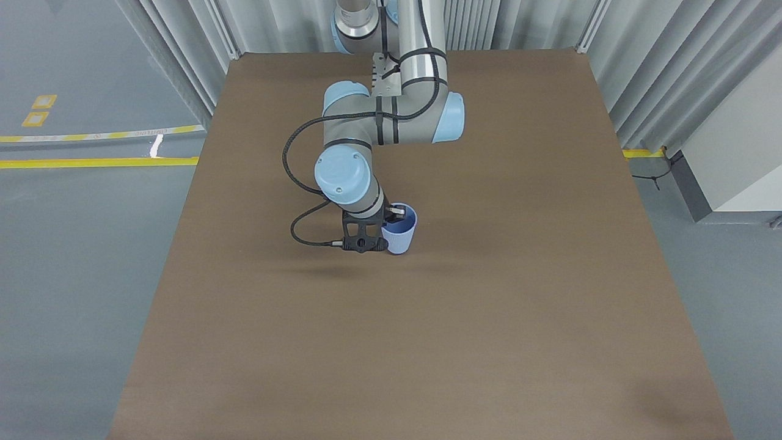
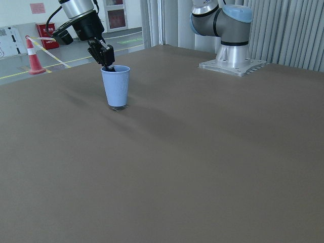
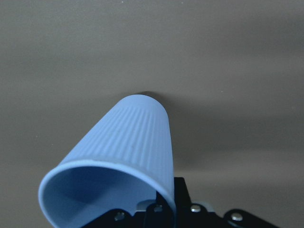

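A light blue ribbed cup stands upright on or just above the brown table, right beside my gripper in the front view. In the left view the cup has my gripper at its rim, one black finger reaching inside. The wrist view shows the cup with its wall between the black fingers, so the gripper appears shut on the rim. Whether its base touches the table is hard to tell.
The robot's base is at the back of the table. The rest of the tabletop is bare. Curtains and a white wall block lie beyond the edges, with a traffic cone on the floor.
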